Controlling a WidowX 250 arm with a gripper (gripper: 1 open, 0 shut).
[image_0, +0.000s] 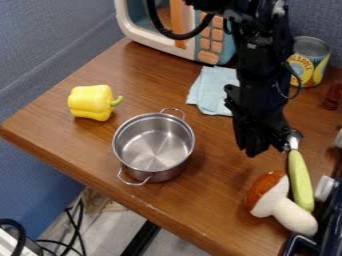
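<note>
The black robot arm hangs from the top of the view over the right half of the wooden table. Its gripper points down just above the upper end of a spoon with a metal head and a long yellow-green handle. The dark fingers blend together, so their opening is unclear. A plush mushroom with an orange cap lies in front. A steel pot stands at the centre, and a yellow pepper lies to the left.
A toy microwave stands at the back, with a light blue cloth before it. A can is at the back right, and a dark appliance at the front right edge. The table's left part is mostly clear.
</note>
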